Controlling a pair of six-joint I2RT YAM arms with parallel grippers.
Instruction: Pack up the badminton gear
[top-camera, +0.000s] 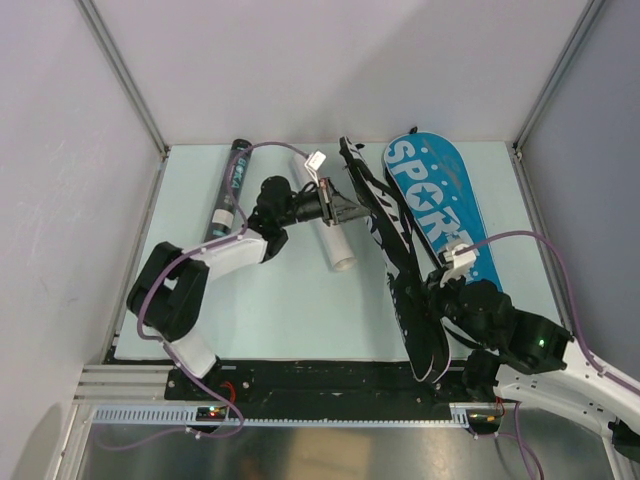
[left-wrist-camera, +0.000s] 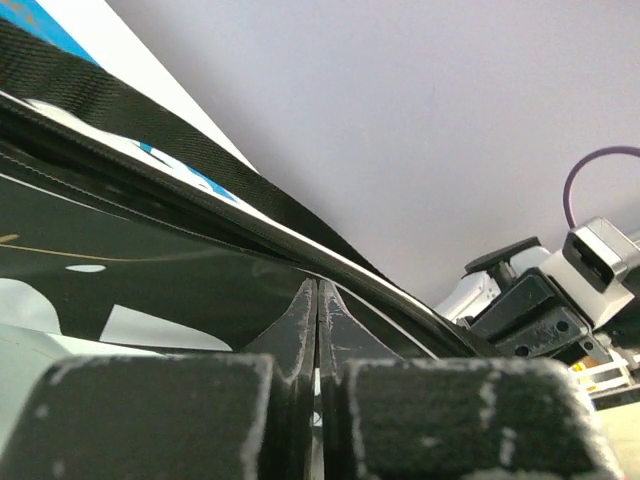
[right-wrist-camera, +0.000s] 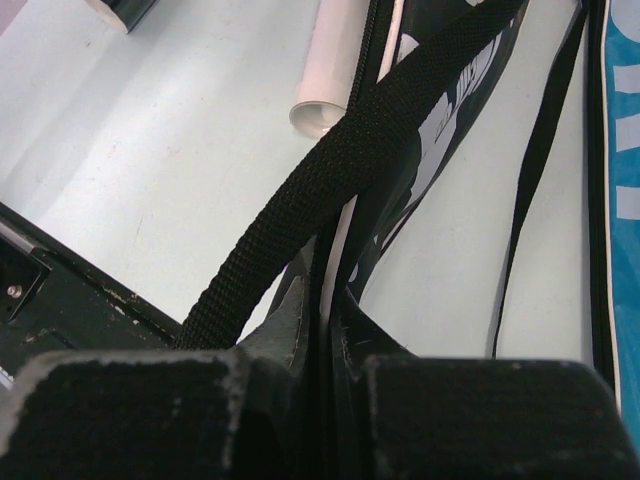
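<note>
A long black bag (top-camera: 398, 275) with white markings stands on edge across the middle of the table, slanting toward its front edge. My right gripper (top-camera: 437, 287) is shut on the bag's zip edge; in the right wrist view, that dark edge with a pale strip (right-wrist-camera: 335, 255) runs between the fingers. At the bag's upper part, my left gripper (top-camera: 366, 211) is shut. Its fingertips (left-wrist-camera: 308, 300) meet against the bag's side, just under the zip edge (left-wrist-camera: 250, 232), and nothing clear shows between them. The bag's inside is hidden.
A blue SPORT bag (top-camera: 440, 195) lies flat at the right, with a black strap (right-wrist-camera: 540, 150) beside it. A pale tube (top-camera: 335, 240) lies left of the black bag, and a dark tube (top-camera: 232, 185) at the far left. Clear table lies front left.
</note>
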